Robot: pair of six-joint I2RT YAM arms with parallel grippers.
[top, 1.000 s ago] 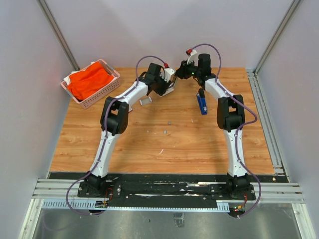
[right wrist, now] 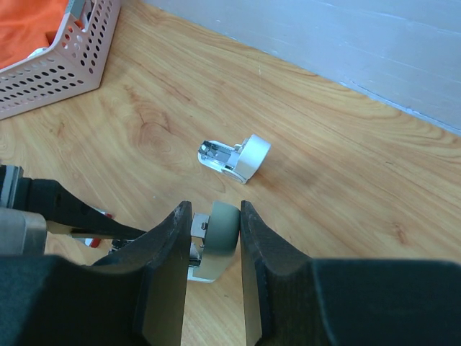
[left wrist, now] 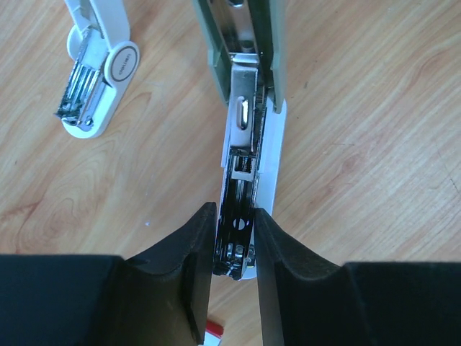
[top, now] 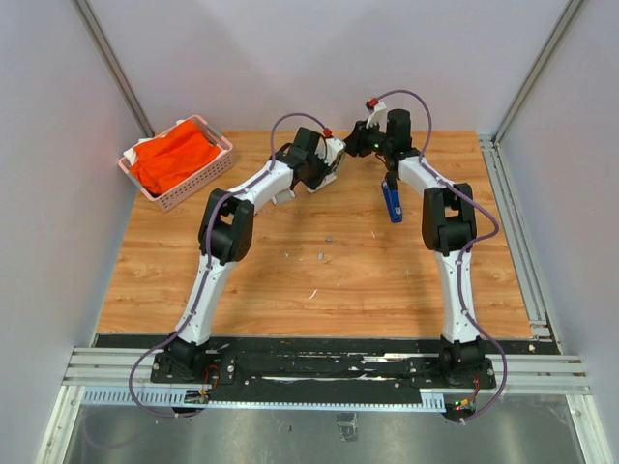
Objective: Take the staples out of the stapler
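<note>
A white stapler with a pale green top stands opened upright, its metal channel exposed in the left wrist view. My left gripper is shut on the black front part of that channel, low over the base. My right gripper is shut on the raised green top. A second, smaller white stapler, also open, lies apart on the table. In the top view both grippers meet at the back middle.
A pink basket with orange cloth is at the back left. A blue object lies right of centre. Small bits lie mid-table. The front of the table is mostly clear.
Both arms have shifted very slightly in the top view, right and toward the front. Otherwise the scene looks the same.
</note>
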